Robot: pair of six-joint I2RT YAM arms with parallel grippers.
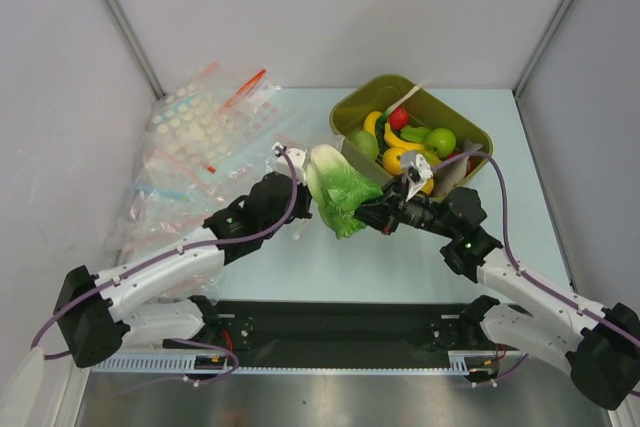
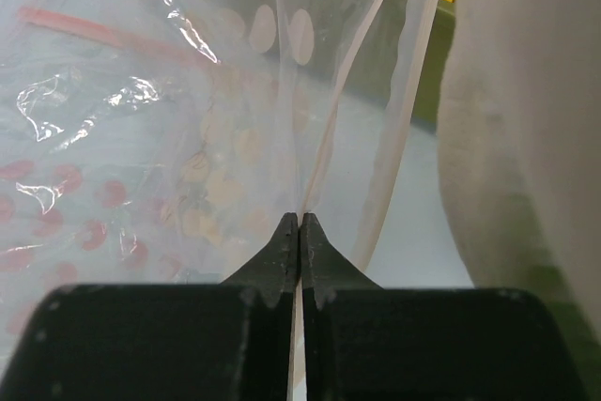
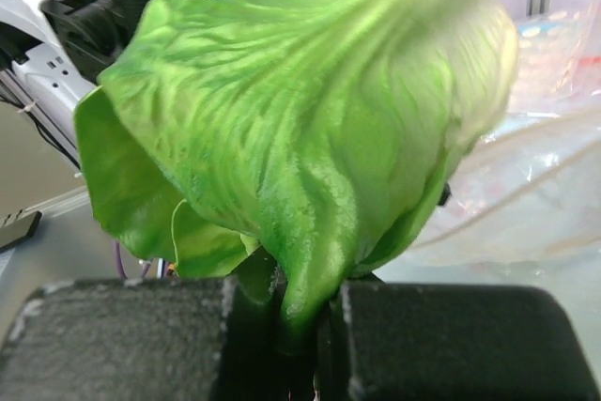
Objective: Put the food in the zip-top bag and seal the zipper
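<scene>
A green leafy cabbage (image 1: 338,187) with a pale stem end is held above the table by my right gripper (image 1: 376,215). In the right wrist view the fingers pinch the leafy tip of the cabbage (image 3: 300,138), and its pale end points away. My left gripper is shut on a thin edge of clear plastic bag (image 2: 329,138), which rises from between its fingertips. In the left wrist view the cabbage's pale side (image 2: 526,129) fills the right, close to the bag's edge. How far the bag mouth opens cannot be told.
An olive bin (image 1: 350,112) of toy fruit and vegetables stands behind the right gripper. Several clear zip bags (image 1: 190,137) lie in a pile on the left. The table's front middle (image 1: 330,272) is clear.
</scene>
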